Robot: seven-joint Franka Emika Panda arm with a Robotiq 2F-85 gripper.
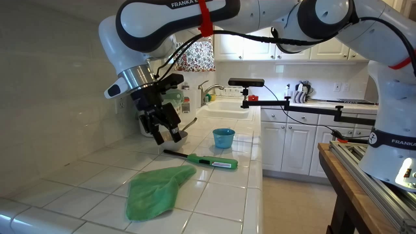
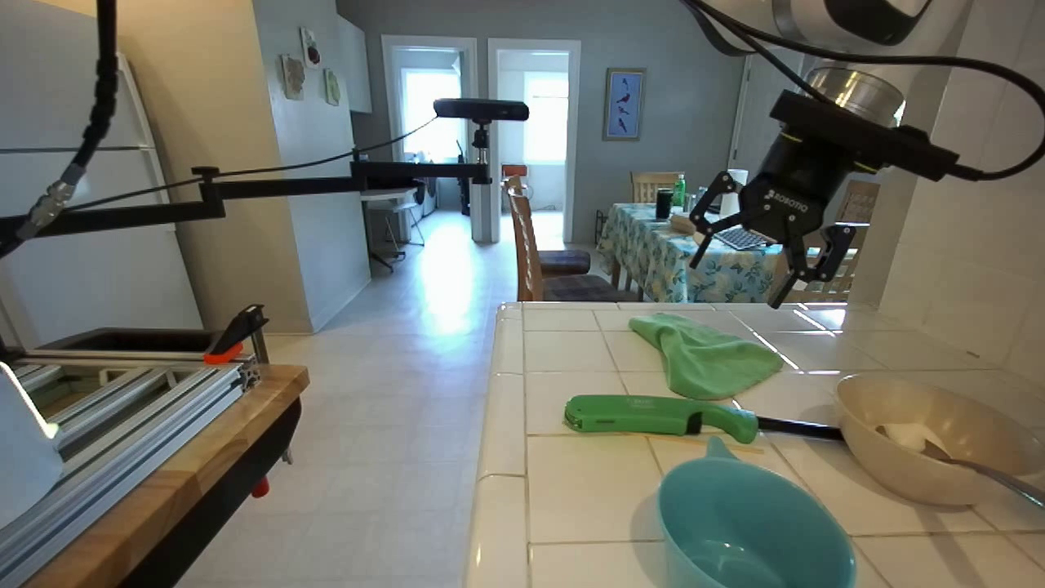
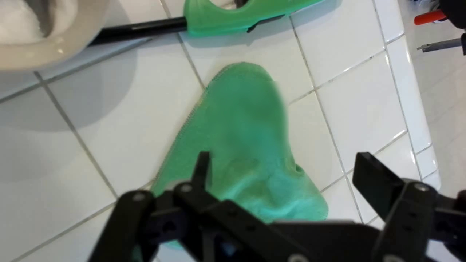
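My gripper (image 1: 167, 139) hangs in the air over the tiled counter, its fingers spread and nothing between them; in exterior view 2 the gripper (image 2: 736, 282) is open too. Rumpled green cloth (image 1: 160, 193) lies flat on the tiles below it. From the wrist, the cloth (image 3: 244, 131) shows between and beyond the fingers, partly covered by them. Across the counter lies a green lighter (image 2: 656, 416) with a black barrel, its tip beside a beige bowl (image 2: 887, 461). That bowl holds a spoon (image 2: 980, 475) and something white. A blue cup (image 1: 224, 138) stands near the counter edge.
A tiled wall (image 1: 50, 97) bounds the counter on one side, and the counter's open edge (image 1: 253, 191) drops to the floor on the other. Farther back is the sink (image 1: 226, 109). Bare tiles surround the cloth.
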